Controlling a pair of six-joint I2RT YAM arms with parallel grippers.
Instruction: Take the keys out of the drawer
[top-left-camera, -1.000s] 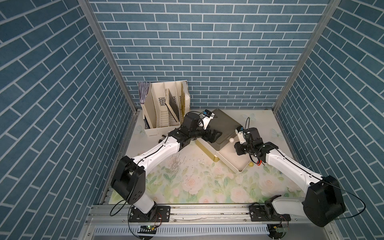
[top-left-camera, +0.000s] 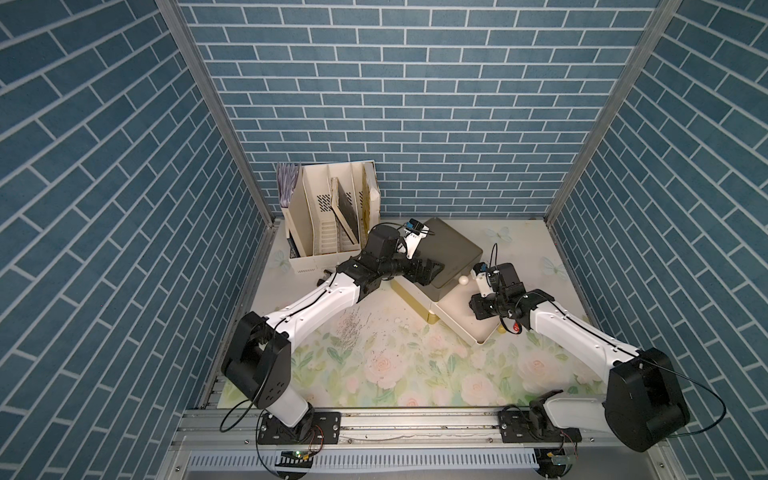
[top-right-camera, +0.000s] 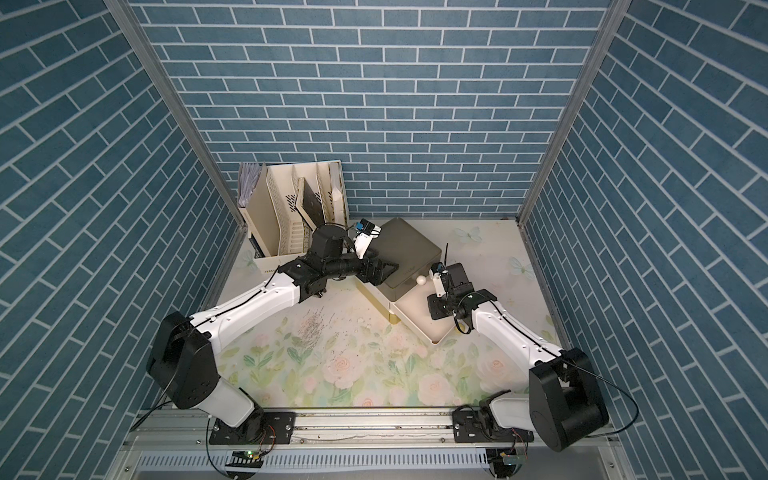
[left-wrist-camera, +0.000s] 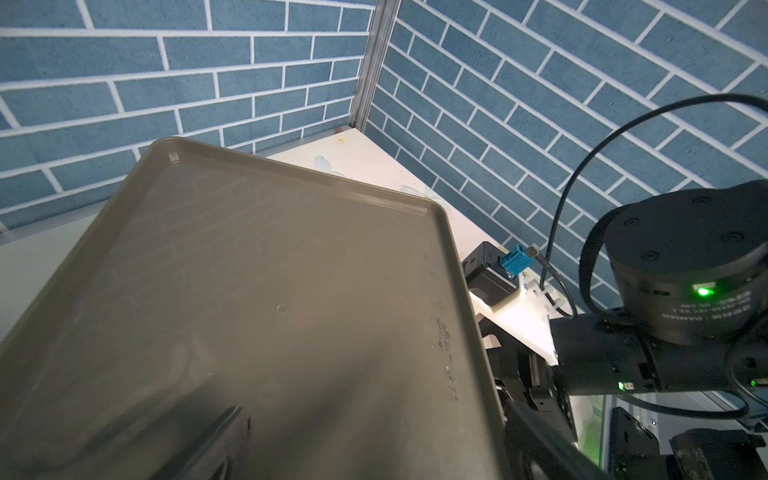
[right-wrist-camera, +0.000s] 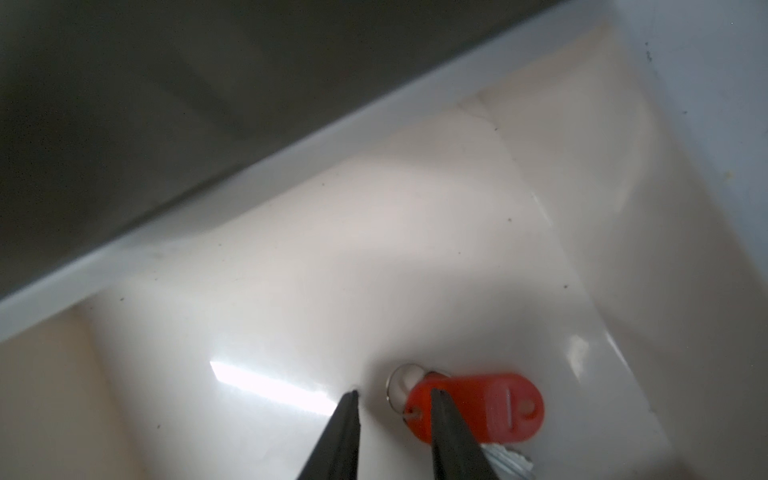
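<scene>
The drawer (top-left-camera: 460, 320) is pulled out of the grey-topped unit (top-left-camera: 448, 248), with a pale inner floor (right-wrist-camera: 304, 304). Inside it, in the right wrist view, lie keys with a red tag (right-wrist-camera: 488, 408) and a metal ring. My right gripper is over them, its fingertips apart at the ring and tag, with nothing visibly held. My left gripper is at the unit's grey top, its fingers wide apart at the bottom of the left wrist view, partly out of frame.
A cream file organiser (top-left-camera: 328, 212) stands at the back left. A small pale knob (top-left-camera: 463, 280) is on the unit, above the drawer. Small red (top-left-camera: 517, 327) and yellow objects lie right of it. The front of the floral table is mostly clear.
My right gripper has moved slightly down toward the front over the last second, with small shifts in the arm. The left arm and the unit look unchanged.
</scene>
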